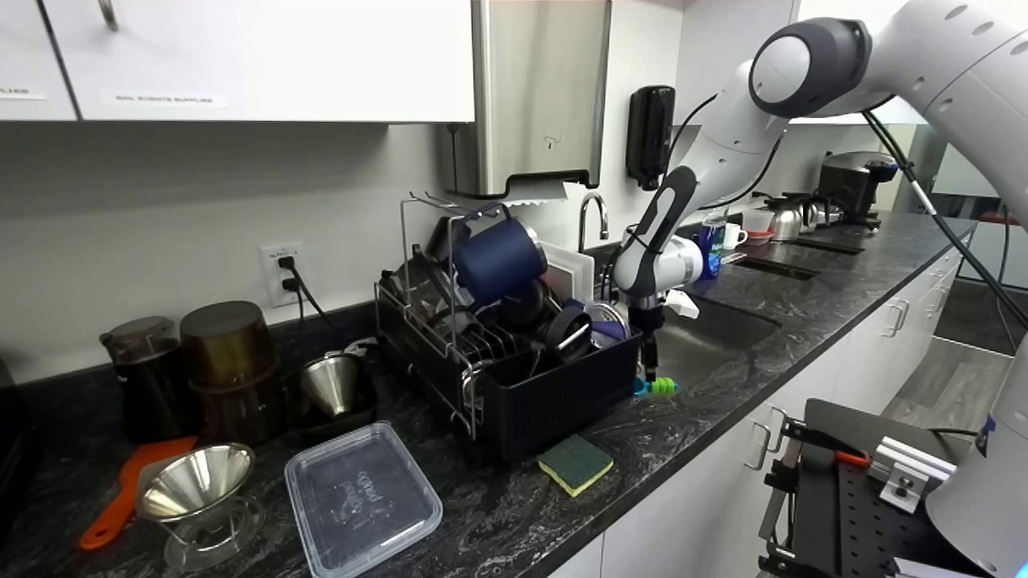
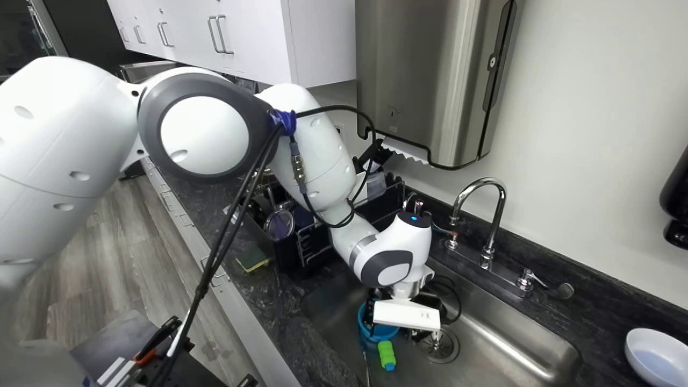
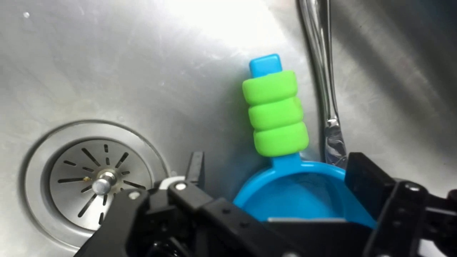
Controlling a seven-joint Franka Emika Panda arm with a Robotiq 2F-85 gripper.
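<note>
In the wrist view, a blue round cup [image 3: 295, 197] with a green ribbed handle [image 3: 276, 115] lies in the steel sink [image 3: 201, 47]. My gripper is open above it. One finger [image 3: 196, 167] stands left of the cup, between it and the drain; the other finger [image 3: 364, 184] overlaps the cup's right rim. Nothing shows gripped between them, and the cup's lower part is hidden by the gripper. Silver cutlery [image 3: 322, 72] lies just right of the handle. In exterior view 2, the green handle [image 2: 386, 353] points toward the sink's front.
The drain [image 3: 103, 180] lies right of the cup. A loaded black dish rack [image 1: 569, 400] stands beside the sink, with a sponge [image 1: 576, 464] in front of it. The faucet [image 2: 490, 219] rises behind the sink. The right part of the basin is clear.
</note>
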